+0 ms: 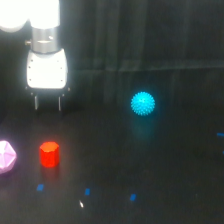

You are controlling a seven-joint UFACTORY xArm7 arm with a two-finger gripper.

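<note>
My gripper [48, 104] hangs at the upper left, below a white hand, pointing down. Its two thin dark fingers stand apart, and nothing shows between them. A small red block [49, 154] with angular sides sits on the dark surface, lower in the picture and almost in line with the gripper. At the left edge lies a pale pink faceted ball [6, 157], partly cut off by the frame. To the right of the gripper is a bright cyan ball [142, 103] with a bumpy surface. The gripper appears clear of all three.
The dark surface [150, 165] is mostly bare, with broad free room at the centre and right. Small blue marks [87, 191] are scattered over it near the front, and a little white fleck [81, 204] lies there too. Dark, curtain-like folds [140, 50] fill the background.
</note>
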